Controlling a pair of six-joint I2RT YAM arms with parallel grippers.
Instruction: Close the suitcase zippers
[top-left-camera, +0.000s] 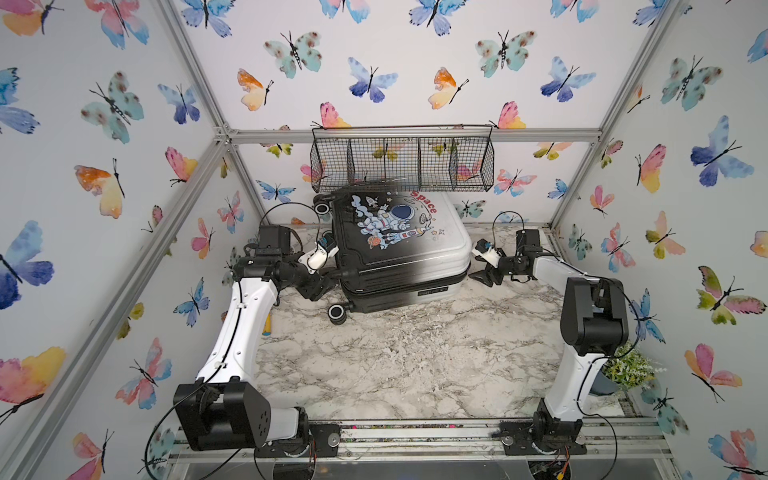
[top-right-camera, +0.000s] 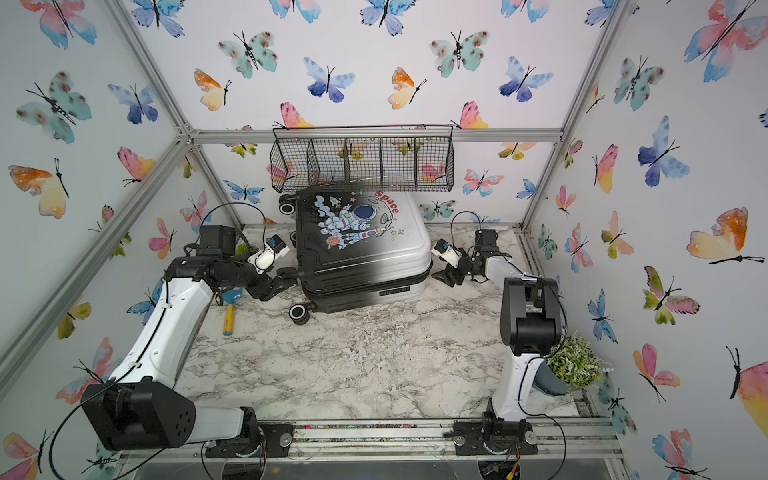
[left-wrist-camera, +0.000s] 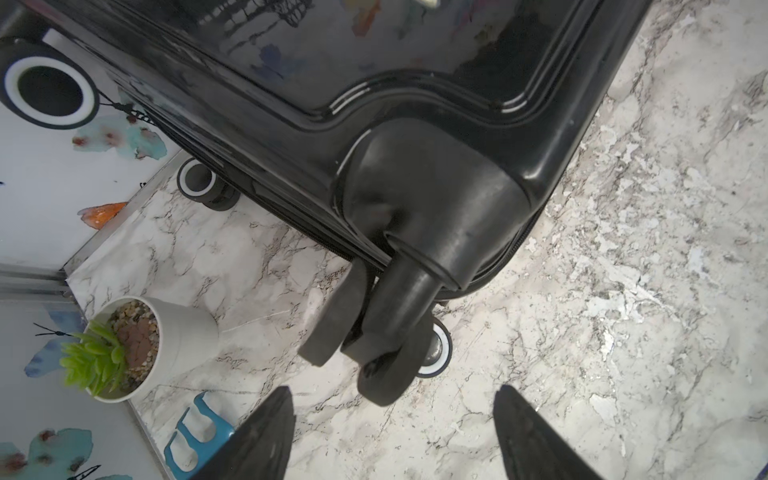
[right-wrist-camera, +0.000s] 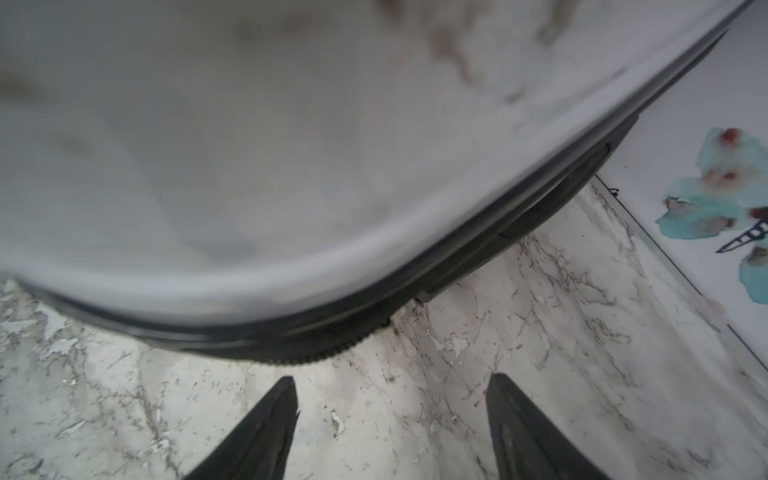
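Observation:
The suitcase, black fading to silver with an astronaut print, lies flat at the back middle of the table. Its zipper seam runs dark below the silver lid in the right wrist view; I cannot make out a pull tab. By the suitcase's left side, my left gripper is open, its fingers apart below a wheel at the black corner, with nothing between them. My right gripper stands open off the silver corner on the right, only bare tabletop showing between its fingers.
A wire basket hangs behind the suitcase. A white succulent pot and a yellow-handled tool with a blue head are on the left. A leafy plant stands at the front right. The table's front middle is clear.

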